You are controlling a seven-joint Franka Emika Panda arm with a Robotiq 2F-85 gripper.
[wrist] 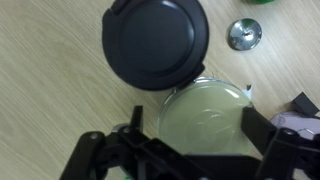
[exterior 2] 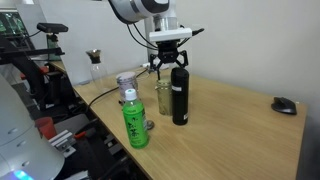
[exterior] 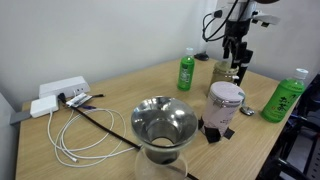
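A jar (exterior: 222, 76) with a pale lid (wrist: 203, 118) stands upright on the wooden table. Directly above it, my gripper (exterior: 237, 62) points down with its fingers open. In the wrist view the lid lies between my two spread fingers, and its lower part is hidden by the gripper. Whether a finger touches the lid, I cannot tell. In the second exterior view the jar (exterior 2: 164, 98) stands close beside a tall black bottle (exterior 2: 180, 98), whose cap (wrist: 156, 38) shows right by the lid in the wrist view.
Green bottles (exterior: 186, 70) (exterior: 284, 96) stand on either side of the jar. A pinkish-white container (exterior: 221, 106) and a small metal disc (wrist: 244, 34) are close by. Nearer the first exterior camera is a steel cup (exterior: 164, 124). The right of the table is clear in the second exterior view except for a black computer mouse.
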